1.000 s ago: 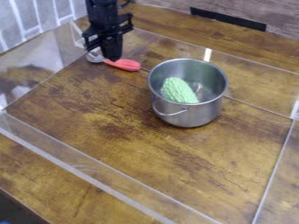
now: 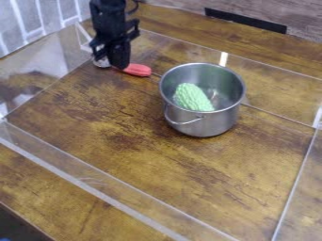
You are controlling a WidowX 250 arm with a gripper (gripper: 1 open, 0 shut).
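Note:
My black gripper [image 2: 117,58] hangs low at the upper left, above a red object [image 2: 138,71] with a thin shaft that lies on the wooden table beside a small pale item [image 2: 101,62], which is partly hidden behind the gripper. The gripper looks shut; whether it touches the red object is unclear. A steel pot [image 2: 201,122] stands to the right, with a green bumpy item [image 2: 191,97] inside it.
The wooden table [image 2: 151,179] is clear in the front and middle. Transparent edges or panels border it on the left, front and right.
The gripper has moved down and slightly left, now covering a little more of the red object. The pot and green item are unmoved.

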